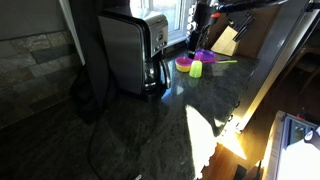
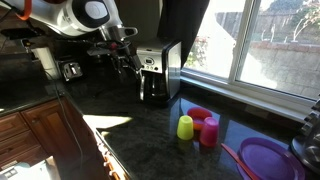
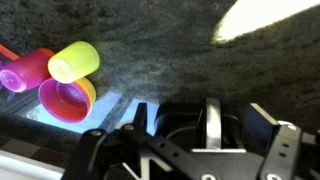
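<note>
My gripper is open, its black fingers spread apart along the bottom of the wrist view. A dark shape with a silver strip shows between and behind them; I cannot tell what it is. In exterior view 2 the gripper (image 2: pixel 128 66) hangs above the counter near the coffee maker (image 2: pixel 158 72). A yellow-green cup (image 3: pixel 75 62) lies left of the gripper in the wrist view, beside a pink cup (image 3: pixel 26 70) and a small pink-orange bowl (image 3: pixel 66 98). The same yellow-green cup (image 2: pixel 185 127) and pink cup (image 2: pixel 208 132) stand by the pink-orange bowl (image 2: pixel 198 113).
A purple plate (image 2: pixel 272 158) with a red utensil (image 2: pixel 238 160) lies at the right in exterior view 2, below the window (image 2: pixel 268 50). Much of the dark counter (image 1: pixel 150 130) is clear. A toaster (image 2: pixel 72 71) stands on the far side.
</note>
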